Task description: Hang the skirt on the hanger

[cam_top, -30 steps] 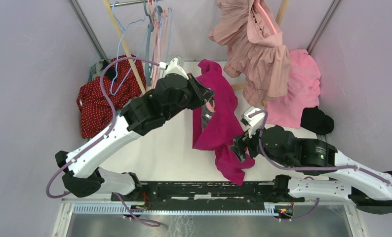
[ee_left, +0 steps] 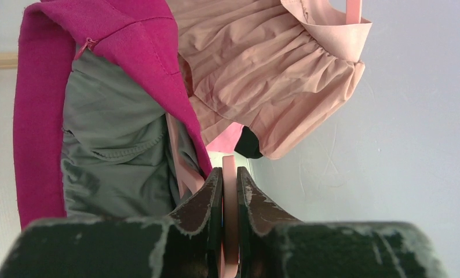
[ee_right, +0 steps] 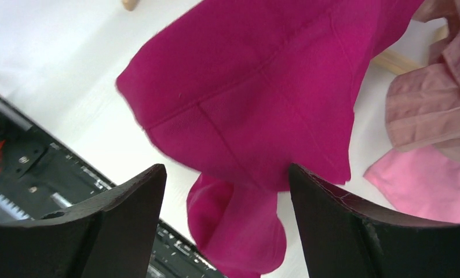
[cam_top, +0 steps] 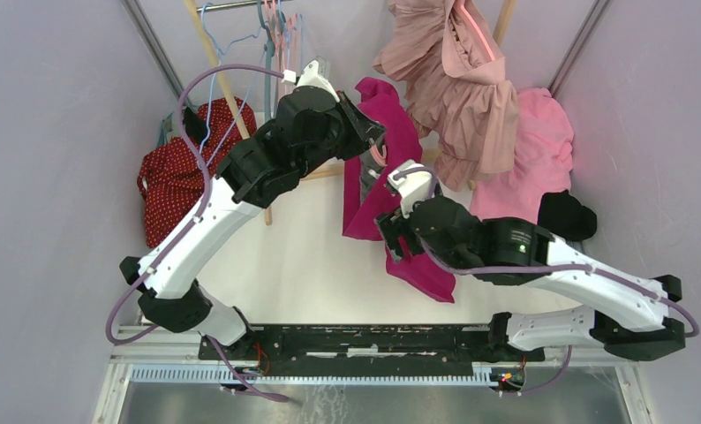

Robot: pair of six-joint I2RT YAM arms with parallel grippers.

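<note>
The magenta skirt point(cam_top: 391, 128) with a grey lining point(ee_left: 112, 139) hangs beneath my left gripper point(cam_top: 378, 141) in the top view. In the left wrist view that gripper is shut on a pink hanger point(ee_left: 230, 214); part of the pink hanger also shows against the lining, inside the skirt. My right gripper is open, its fingers point(ee_right: 320, 202) wide apart in the right wrist view. The skirt's waistband and lower cloth point(ee_right: 245, 110) lie before it, some of the cloth showing between the fingers, not gripped.
At the back left several hangers point(cam_top: 267, 53) hang on a rail, above a red dotted garment point(cam_top: 188, 177). A dusty-pink garment point(cam_top: 466, 97) hangs at the back right. Pink cloth point(cam_top: 532, 168) and a black item point(cam_top: 566, 216) lie below it. The white floor point(cam_top: 285, 265) is clear at front left.
The left gripper has risen toward the back with the hanger and skirt. My right gripper has shifted left and back, closer to the skirt, whose lower end has also moved back.
</note>
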